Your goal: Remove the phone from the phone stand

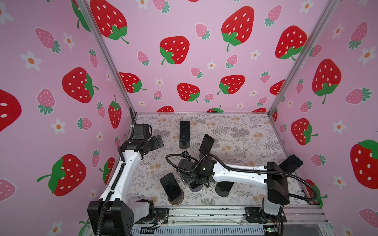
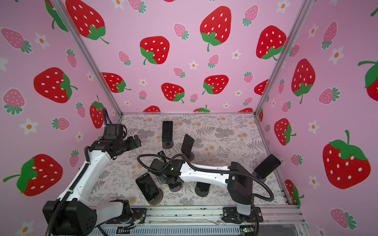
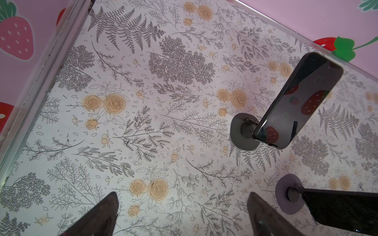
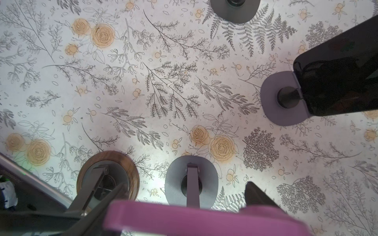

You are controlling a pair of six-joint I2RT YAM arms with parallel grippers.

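A phone with a pink-purple edge (image 4: 204, 218) crosses the bottom of the right wrist view, close to the camera. Its stand has a grey round base (image 4: 171, 179) and a dark upright arm. On either side of that phone my right gripper has a finger; whether they touch it is unclear. The top left view shows this gripper over the front-middle stand (image 1: 195, 188), partly hiding its phone. My left gripper stands open and empty over bare table, left of the back-left phone (image 3: 303, 100) on its stand.
Other phones on stands surround this spot: the wood-based front-left one (image 1: 171, 186), the middle one (image 1: 206, 144), the front-right one (image 1: 225, 186), and one at the far right (image 1: 291, 163). The back-right table (image 1: 244, 137) is clear.
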